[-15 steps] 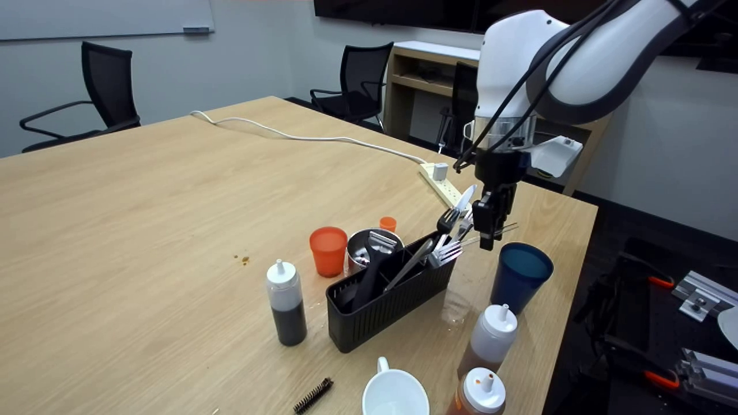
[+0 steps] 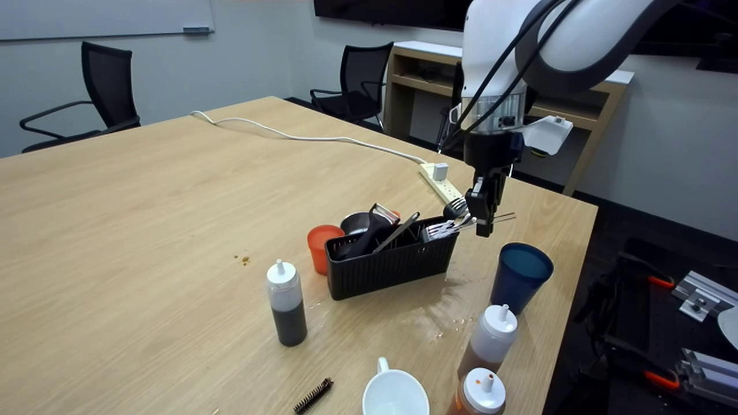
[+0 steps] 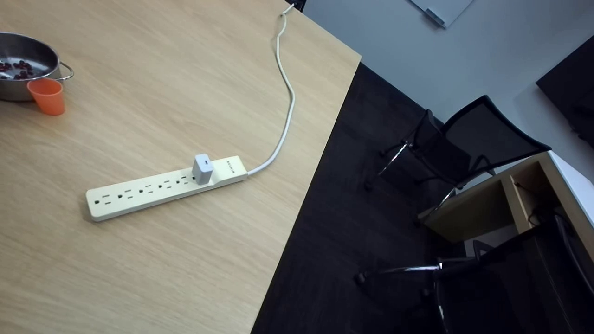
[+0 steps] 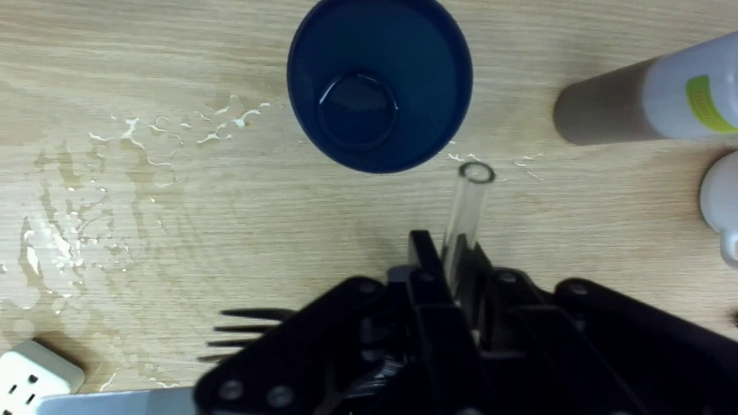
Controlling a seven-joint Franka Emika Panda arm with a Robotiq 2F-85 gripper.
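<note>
In the wrist view a clear tube point(image 4: 464, 207) stands up between the fingers of my gripper, which is shut on it. Its open round end shows beyond the fingertips, close to the rim of a dark blue cup point(image 4: 380, 83) but apart from it. From outside, my gripper point(image 2: 486, 225) hangs beside the right end of a black cutlery basket point(image 2: 391, 270), above and left of the blue cup point(image 2: 520, 273). Forks point(image 2: 450, 227) lean out of the basket close to the fingers; whether they touch is unclear. My gripper is outside exterior view 2.
Squeeze bottles point(image 2: 287, 304) and a white mug point(image 2: 395, 394) stand nearer the camera. An orange cup point(image 2: 322, 242) and a metal pot point(image 3: 33, 53) are behind the basket. A power strip point(image 3: 167, 186) lies beyond. Water point(image 4: 62, 242) wets the table. Table left is mostly clear.
My gripper has shifted slightly left and up in the exterior view. The basket has turned, its left end swinging away from the camera, and its cutlery leans differently. The orange cup has moved slightly left.
</note>
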